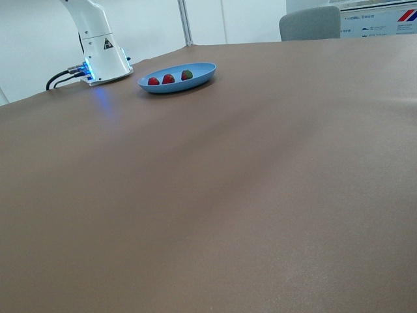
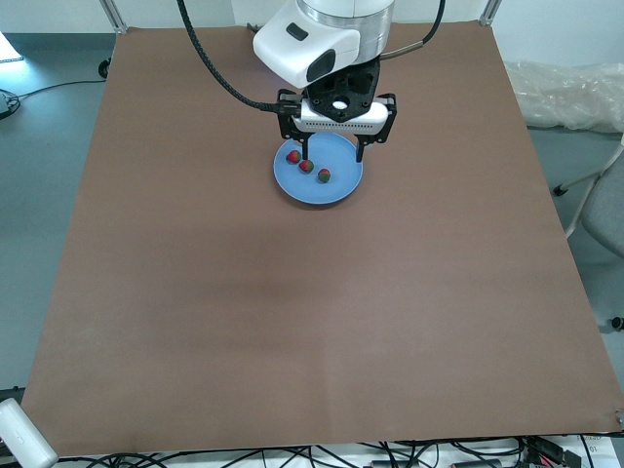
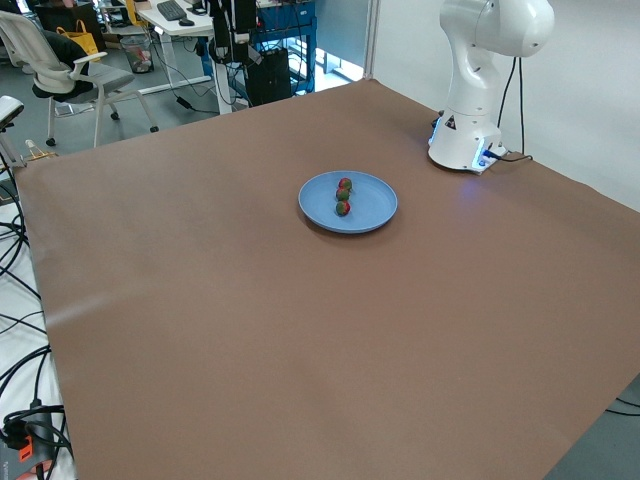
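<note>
A blue plate [image 2: 317,190] [image 1: 176,87] [image 3: 348,220] holds three strawberries [image 2: 306,167] [image 1: 168,79] [image 3: 343,208], red with green, in a row on the brown table [image 2: 312,322]. In the left view my gripper [image 2: 331,156] hangs over the back of the plate, its two black fingers pointing down and apart, open, with nothing seen between them. In the top and right views the white arm's base shows, but the gripper does not.
The table around the plate is bare, with wide free room in front. Cables run along the table's edge. A grey chair [image 2: 604,205] stands beyond the side of the table, and a white plastic bag [image 2: 570,93] lies behind it.
</note>
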